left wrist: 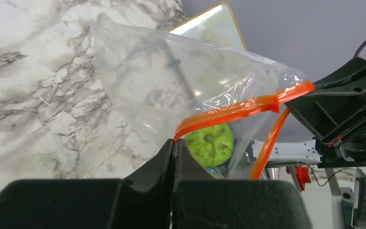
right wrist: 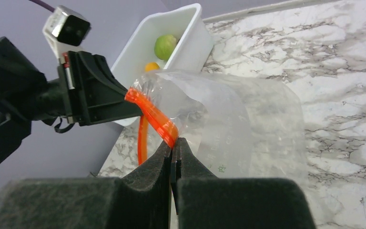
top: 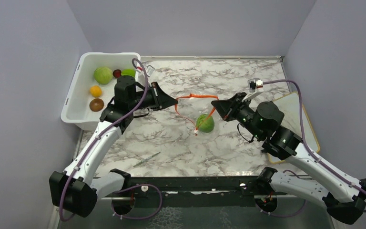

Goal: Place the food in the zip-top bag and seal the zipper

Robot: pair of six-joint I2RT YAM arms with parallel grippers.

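A clear zip bag with an orange zipper (top: 200,96) is held open above the marble table. Both grippers are shut on its rim: my left gripper (top: 174,101) at the left side, my right gripper (top: 215,104) at the right. In the left wrist view the orange strip (left wrist: 228,110) runs into the left fingertips; in the right wrist view it (right wrist: 155,117) runs into the right ones. A green round vegetable (top: 205,123), ribbed in the left wrist view (left wrist: 209,145), is low inside the bag.
A white bin (top: 69,95) at the left holds a cabbage, a red item, a green item, an orange item and a brown item. A yellow-edged board (top: 290,102) lies right. A thin pen-like item (top: 146,159) lies front left. The back of the table is clear.
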